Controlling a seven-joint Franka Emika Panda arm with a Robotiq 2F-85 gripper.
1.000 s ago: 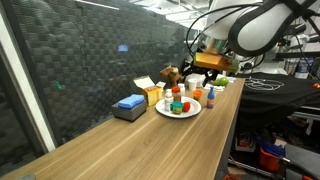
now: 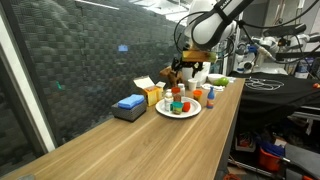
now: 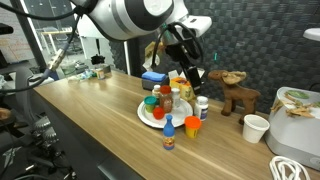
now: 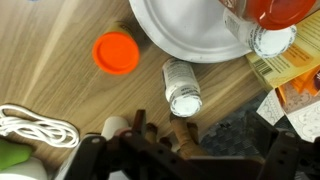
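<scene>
My gripper is open, its dark fingers point(image 4: 272, 145) wide apart with nothing held. It hangs above the table at the plate's end. In the wrist view a small white-capped bottle point(image 4: 182, 88) stands between the fingers, further below, beside the white plate point(image 4: 170, 38). The plate point(image 3: 143, 112) carries a red-topped bottle, a green jar and other items. An orange cup point(image 4: 116, 52) stands on the bare wood, and a brown moose figure point(image 3: 232, 90) sits behind the bottle point(image 3: 202, 108).
A blue bottle point(image 3: 168, 132) stands in front of the plate. A white cup point(image 3: 254, 128), coiled white cord point(image 3: 290, 168) and a white bin point(image 3: 292, 130) lie to the right. A dark box with blue contents point(image 2: 130, 106) sits left of the plate; the near table is clear.
The arm has moved back and shifted left in exterior view 1, away from the camera. Objects on the table look unmoved.
</scene>
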